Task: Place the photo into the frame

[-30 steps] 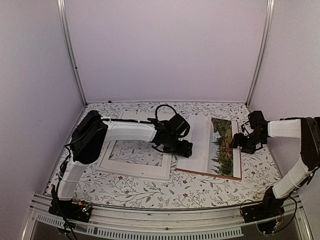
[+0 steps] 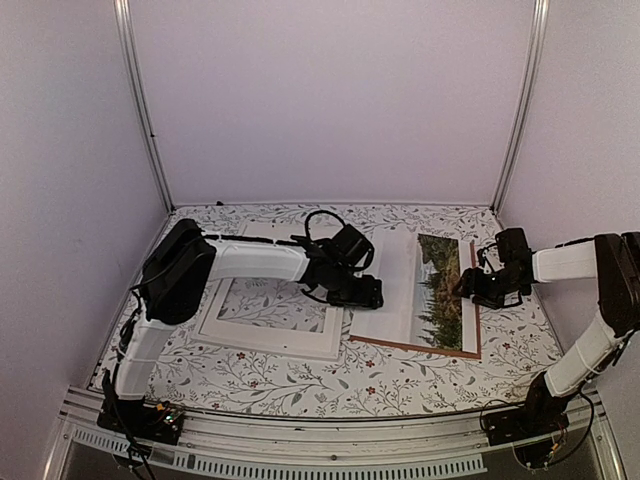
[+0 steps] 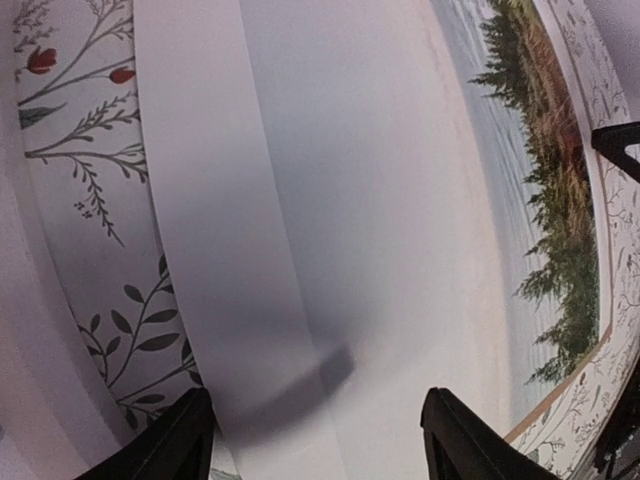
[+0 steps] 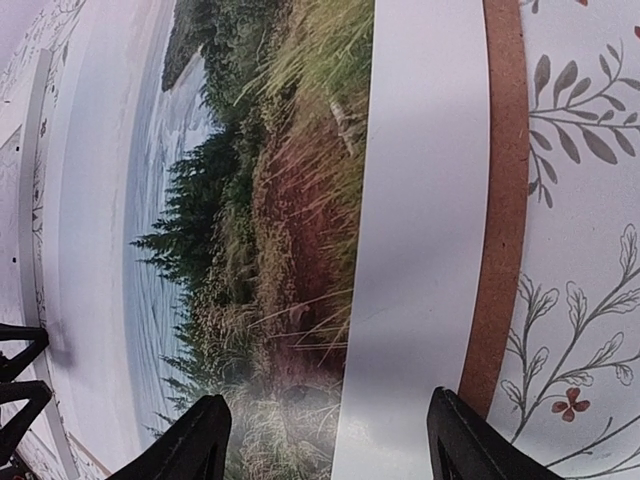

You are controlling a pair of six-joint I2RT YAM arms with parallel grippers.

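The landscape photo [image 2: 440, 315], with its white margins, lies on a brown backing board [image 2: 410, 349] at the right of the table. The empty white frame [image 2: 270, 345] lies to the left. My left gripper is low over the left edge of the photo, fingers apart, nothing seen held. My right gripper is low over the photo's right white margin, near the board's brown edge, fingers apart, nothing seen held.
Floral mat [image 2: 300, 390] shows bare along the front. White walls enclose the back and sides. The left arm spans across the frame.
My right gripper has shifted slightly left over the photo, and my left gripper a little left and up in the top view. The photo has shifted very slightly left.
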